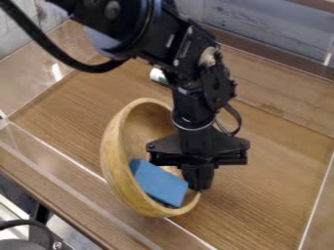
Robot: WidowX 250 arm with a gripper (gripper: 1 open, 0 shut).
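Note:
A yellowish wooden bowl (pixel 120 161) sits tilted on the wooden table, with a blue rectangular block (pixel 156 183) lying inside it. The black gripper (pixel 198 181) is lowered over the bowl's right side, just right of the block, its fingertips near the rim. How far its fingers stand apart, and whether anything is between them, is hard to see.
A small white and green object (pixel 158 76) lies at the back, partly behind the arm. The table (pixel 268 181) is clear to the right and at the back left. Low transparent edges and walls border it; cables hang at the front left.

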